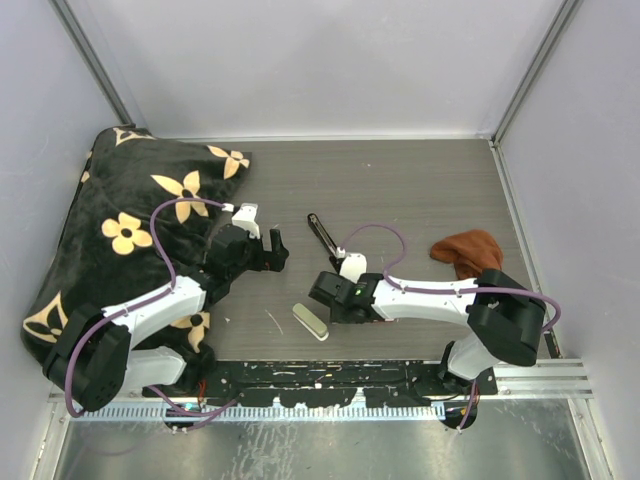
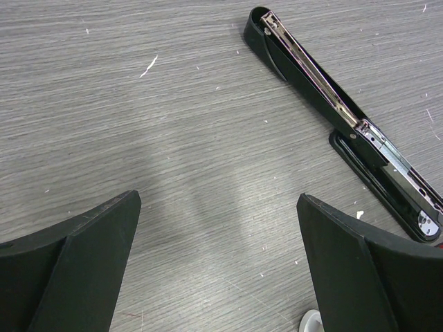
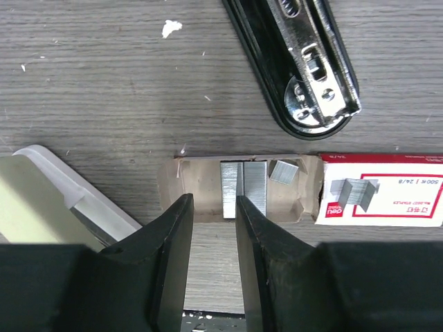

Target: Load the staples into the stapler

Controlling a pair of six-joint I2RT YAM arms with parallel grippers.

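Note:
The black stapler (image 2: 315, 79) lies opened out in the left wrist view, its metal magazine exposed; its rounded end (image 3: 311, 111) shows in the right wrist view. Below that end, a shallow cardboard tray (image 3: 201, 176) holds two silver staple strips (image 3: 255, 181) side by side and one short piece (image 3: 284, 172). My right gripper is partly open over the tray, a gap between its fingers and one fingertip near the left strip. Whether it touches the strip, I cannot tell. My left gripper stands wide open over bare table, left of the stapler, holding nothing.
A red and white staple box (image 3: 394, 187) adjoins the tray, with a picture of staples printed on top. Left of the tray lies a pale green and white object (image 1: 311, 321). A brown cloth (image 1: 468, 252) sits at the right. The far table is clear.

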